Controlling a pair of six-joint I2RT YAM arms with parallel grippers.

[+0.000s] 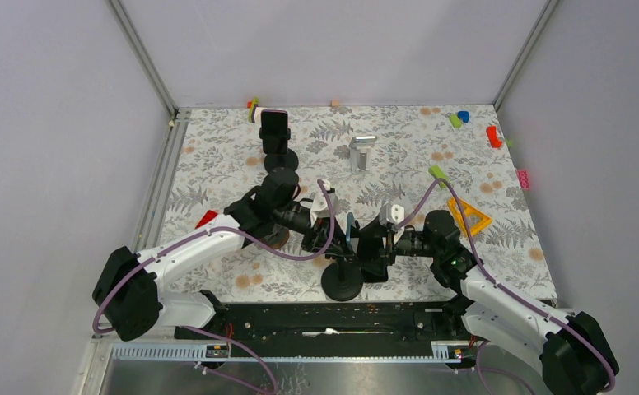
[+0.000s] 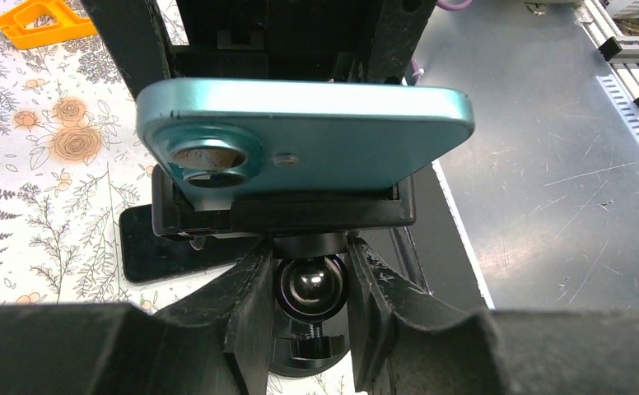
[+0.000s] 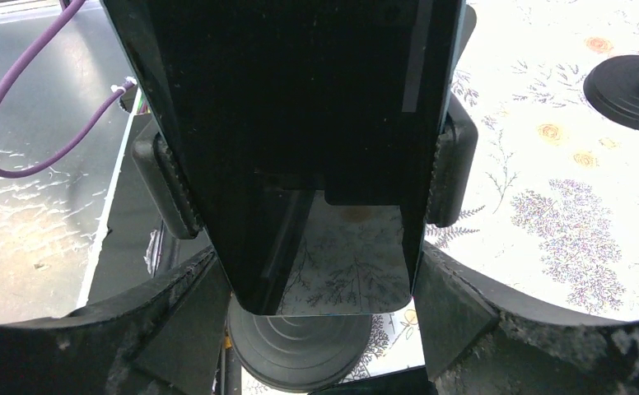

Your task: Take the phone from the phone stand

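Observation:
A phone with a teal edge and camera lens [image 2: 304, 140] sits in the black clamp [image 2: 324, 212] of a phone stand. In the right wrist view, its dark screen [image 3: 300, 99] fills the middle, with clamp pads along both sides. My left gripper is shut on the stand's neck, around the ball joint just below the clamp. My right gripper has one finger at each side edge of the phone's near end; whether they press on it is not clear. The stand's round base [image 1: 342, 281] is near the table's front edge.
A dark flat phone [image 2: 156, 247] lies on the table beside the base. Another stand with a phone [image 1: 274, 132] is at the back left, and a silver stand [image 1: 361, 153] at the back middle. An orange triangle [image 1: 470, 217] lies at the right. The back centre is mostly clear.

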